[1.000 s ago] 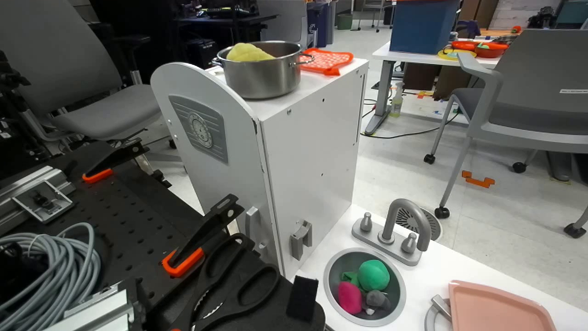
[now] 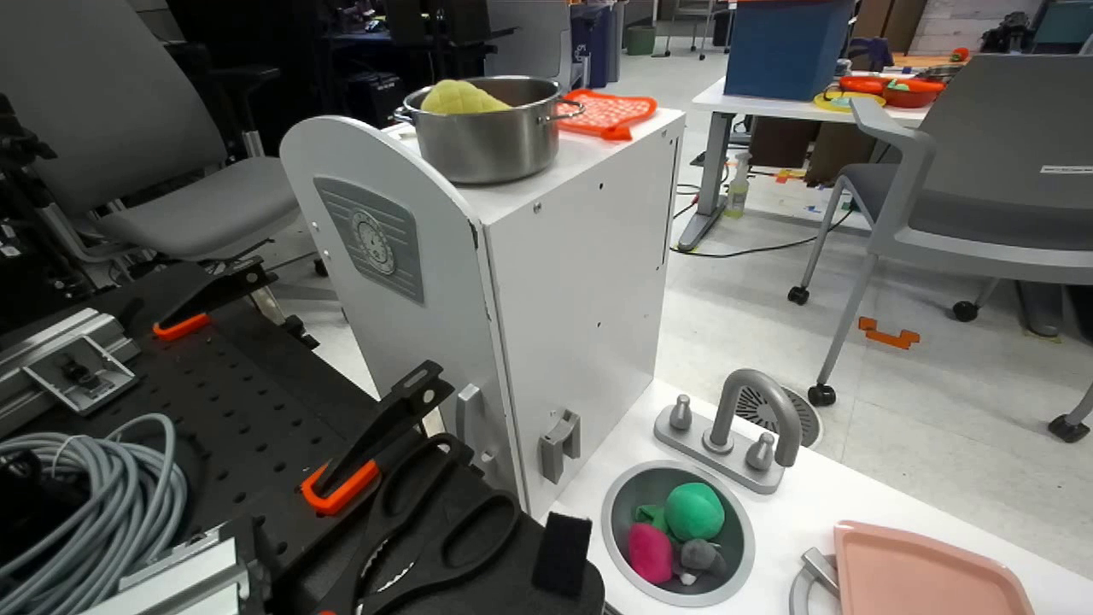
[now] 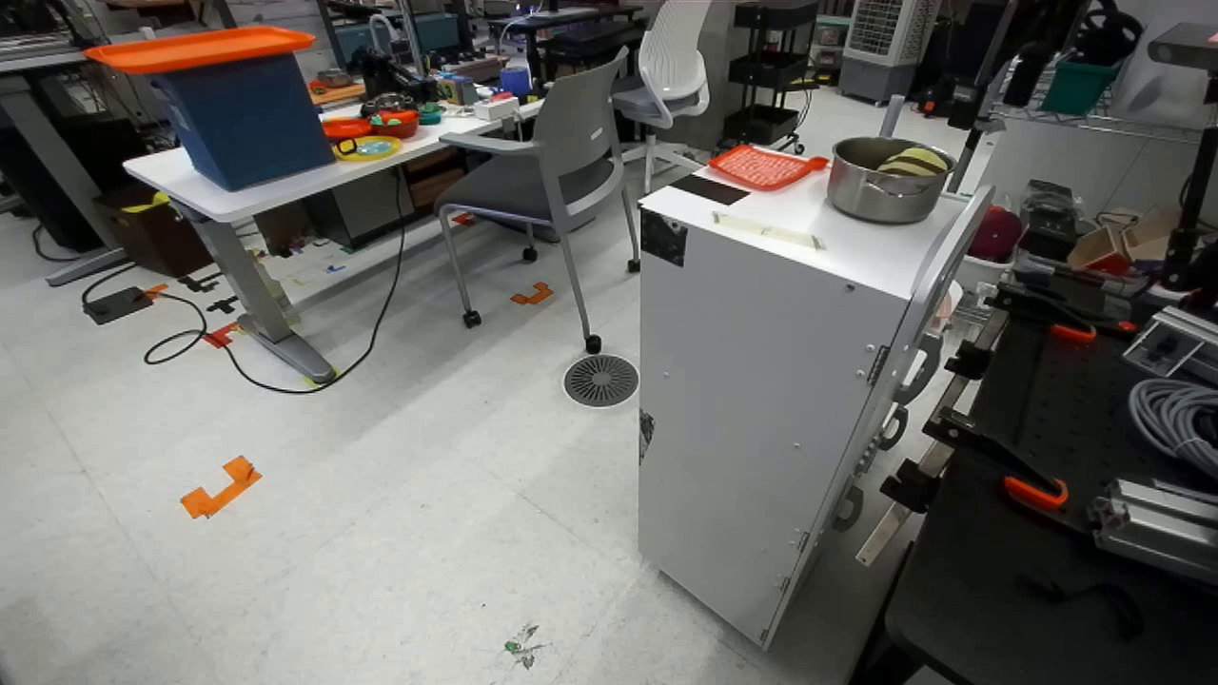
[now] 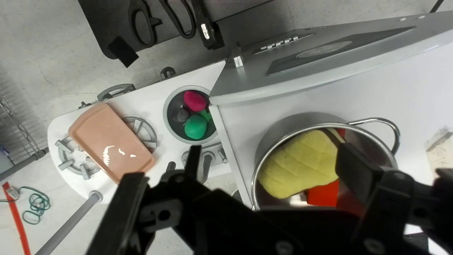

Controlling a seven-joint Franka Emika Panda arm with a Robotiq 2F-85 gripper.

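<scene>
In the wrist view my gripper is open, its black fingers (image 4: pixel 359 172) wide apart, with nothing held between them. Beneath the right finger lies a steel pot (image 4: pixel 275 135), which holds a yellow, quilted-looking soft item (image 4: pixel 297 163) and something red (image 4: pixel 323 193) partly under it. My gripper's body hides the pot's near side. From outside, the pot (image 2: pixel 487 149) stands on top of the white cabinet (image 2: pixel 589 246), and the yellow item (image 2: pixel 461 97) shows above its rim. Both exterior views show part of my gripper at the top edge.
Soft toys, including a green one (image 2: pixel 694 511), fill part of the grey sink basin (image 2: pixel 739 559). A pink tray (image 2: pixel 927 574) rests on the counter beside it. An orange-red perforated piece (image 3: pixel 765 166) lies behind the pot. The cabinet's raised rounded panel (image 2: pixel 328 154) borders one side.
</scene>
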